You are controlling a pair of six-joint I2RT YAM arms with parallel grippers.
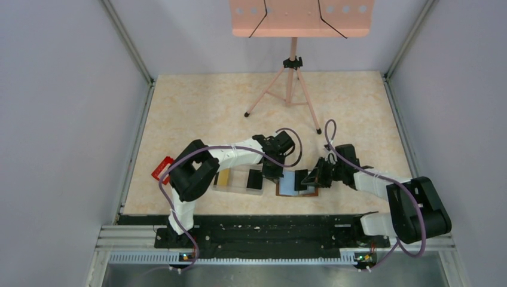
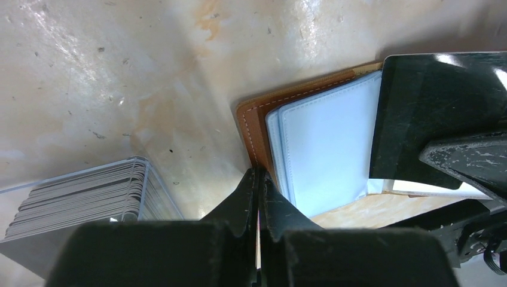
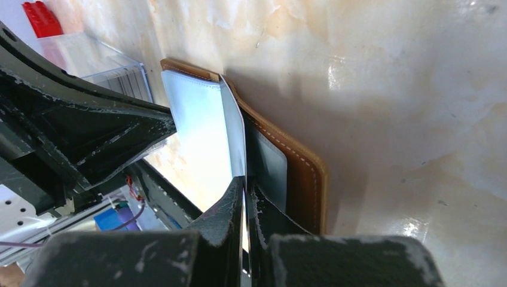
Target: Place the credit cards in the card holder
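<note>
The brown card holder (image 1: pixel 287 195) lies open beneath the grippers, its pale blue inside (image 2: pixel 329 143) facing up. A black glossy card stands over its right half; in the right wrist view this card (image 3: pixel 235 128) is seen nearly edge-on, beside the holder's flap (image 3: pixel 268 170). My right gripper is shut on the card's edge. How deep the card sits in a pocket cannot be told. My left gripper is shut with its tips against the holder's left brown edge; no card shows between them.
A clear box (image 1: pixel 236 191) with a row of cards (image 2: pixel 84 194) stands left of the holder, under the left arm. Farther left lies a red object (image 1: pixel 162 168). A pink stand (image 1: pixel 293 84) rises at the back. The table behind the arms is mostly clear.
</note>
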